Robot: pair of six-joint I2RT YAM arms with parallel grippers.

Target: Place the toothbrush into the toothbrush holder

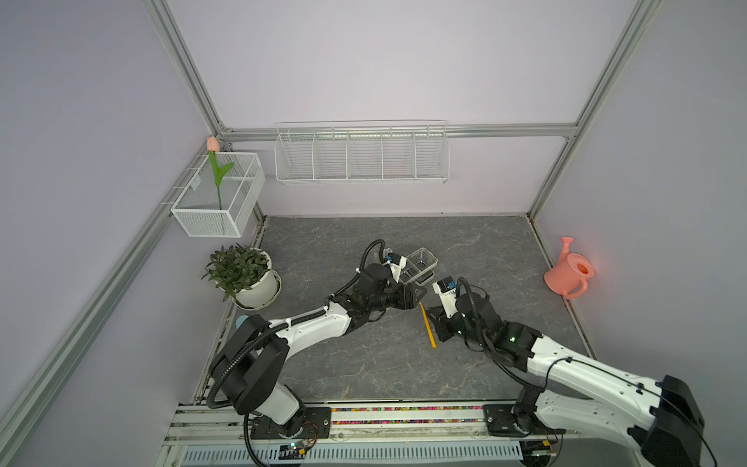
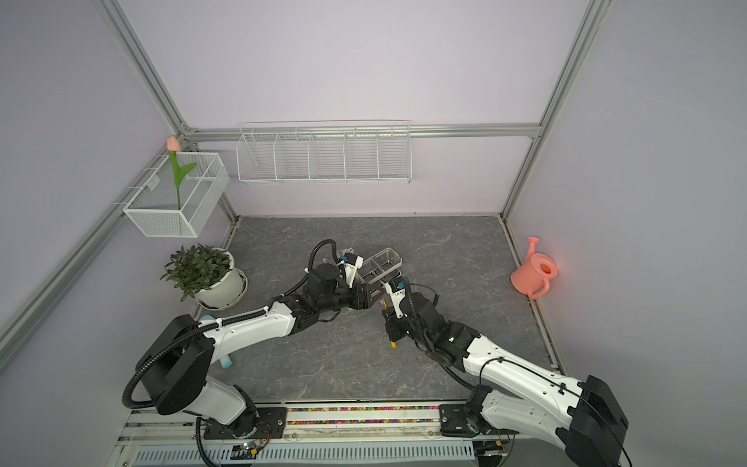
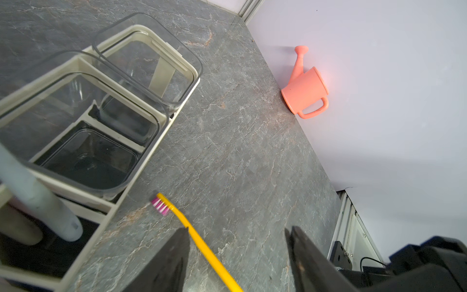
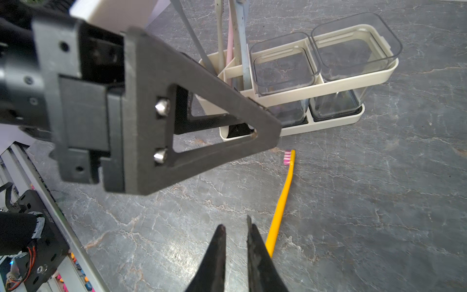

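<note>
The yellow toothbrush (image 4: 280, 209) with purple-and-white bristles lies on the grey tabletop, its head near the holder's front side. In the left wrist view the toothbrush (image 3: 206, 250) shows beyond and below the fingers. The cream toothbrush holder (image 4: 335, 87) stands upright behind it; several brush handles occupy its narrow slots. My left gripper is wide open beside the holder, gripping nothing. My right gripper has its fingertips slightly apart, with bare tabletop showing between them; one finger overlaps the toothbrush's lower end in view.
Two clear cups fill the holder's other side, one being a clear cup (image 4: 357, 46). The two grippers are close together, and my left finger crosses the right wrist view. A watering can (image 1: 570, 268) sits by the right wall, a potted plant (image 1: 245, 276) at left. The tabletop's front is open.
</note>
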